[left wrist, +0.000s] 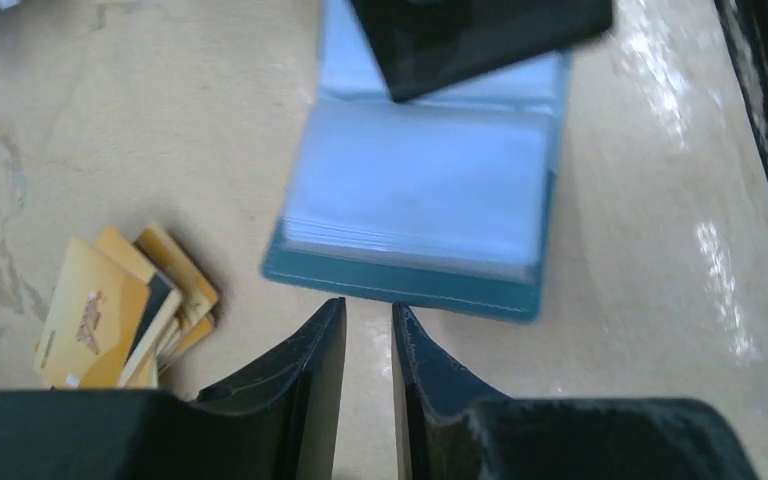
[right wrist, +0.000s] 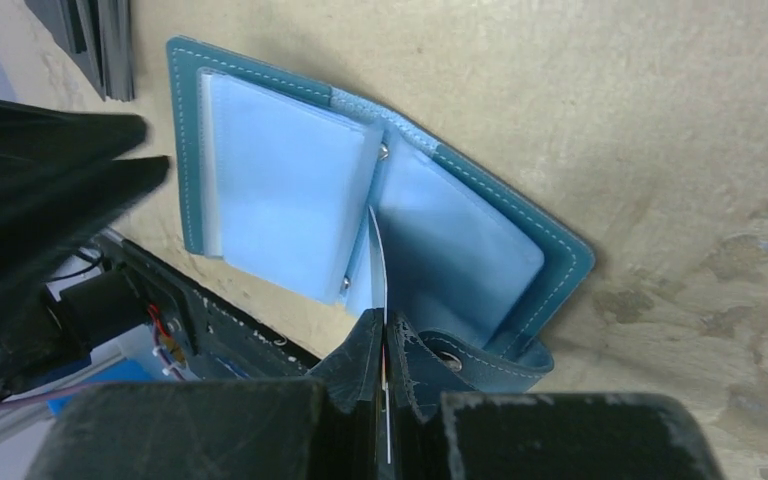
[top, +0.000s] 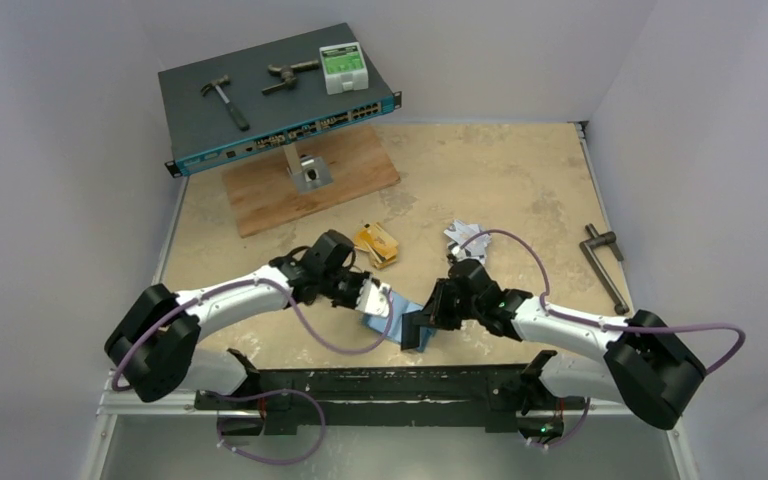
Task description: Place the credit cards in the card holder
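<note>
The blue card holder [top: 376, 322] lies open near the table's front edge, its pale inner pockets [right wrist: 285, 180] facing up. My right gripper is shut on a thin black card [top: 411, 332]. That card stands nearly edge-on over the holder's middle fold in the right wrist view, and I cannot tell whether it touches a pocket. My left gripper is open with a narrow, empty gap, beside the holder's left edge. Yellow cards [left wrist: 110, 315] rest in a loose pile behind the left arm.
Grey-white cards [top: 467, 238] lie behind the right arm. An L-shaped metal tool [top: 606, 268] is at the far right. A raised dark rack unit [top: 260, 110] on a wooden base stands at the back left. The back middle is clear.
</note>
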